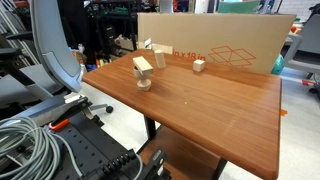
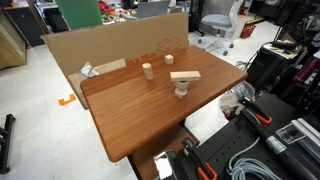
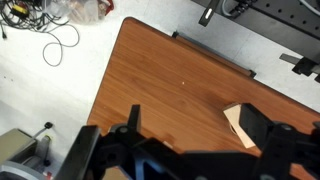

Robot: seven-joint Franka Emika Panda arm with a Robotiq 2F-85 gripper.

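Observation:
In exterior view 1, a pale wooden plank (image 1: 143, 64) rests on top of a short round piece (image 1: 144, 83), near the table's left side. Behind it stand an upright wooden cylinder (image 1: 160, 60) and a small pale cube (image 1: 198, 65), apart from each other. Exterior view 2 shows the same plank (image 2: 185, 76) lying across the round piece (image 2: 181, 89), with the cylinder (image 2: 148, 72) and cube (image 2: 169, 59) beyond. From above, the wrist view has my gripper open, its fingers dark and spread over the brown table; a pale block (image 3: 238, 124) shows near the right finger, partly hidden.
Much of the brown tabletop (image 1: 225, 105) is bare. A cardboard panel (image 1: 215, 38) stands along its back edge. Coiled cable (image 1: 28, 150) lies on the dark robot base at the left. A grey office chair (image 2: 219, 22) is behind the table.

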